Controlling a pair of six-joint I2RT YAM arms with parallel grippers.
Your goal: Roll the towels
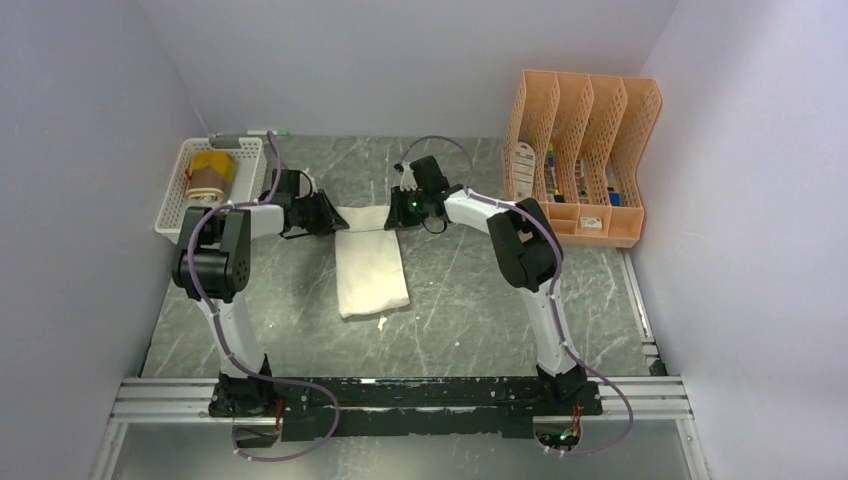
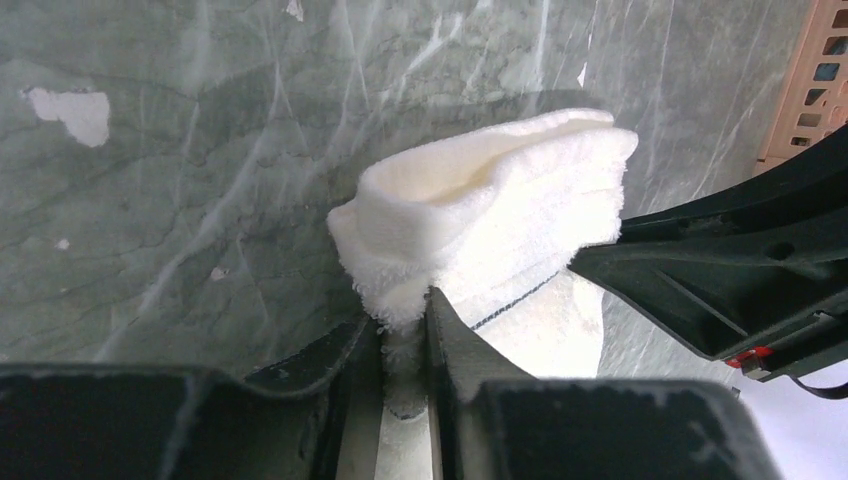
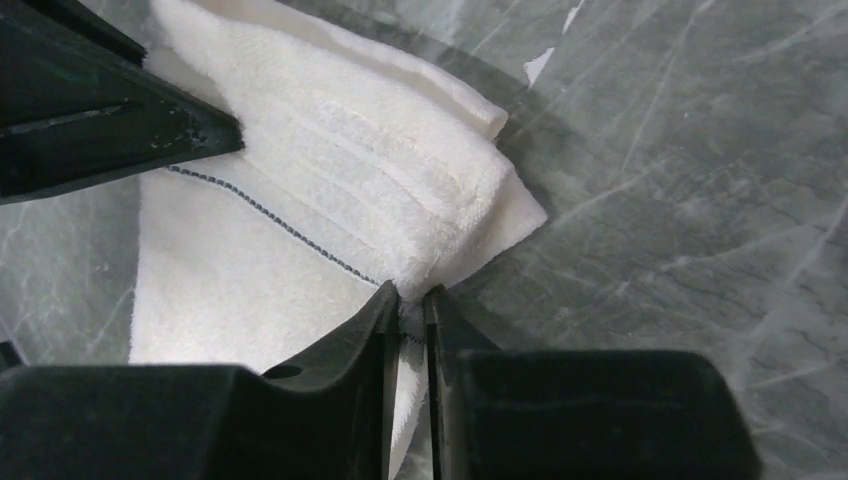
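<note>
A white towel lies folded lengthwise on the grey marbled table, its dark stitched line crossing near the far end. My left gripper is at the far left edge and my right gripper at the far right edge, level with that line. In the left wrist view, towel cloth bunches between the close-set fingers. The right wrist view has the towel's edge pinched between nearly closed fingers. Beyond the fingers, the far end stands up a little in loose layers.
At the back left, a white basket holds a yellow and tan roll. An orange divided rack stands at the back right. Open table lies right of the towel and in front of it.
</note>
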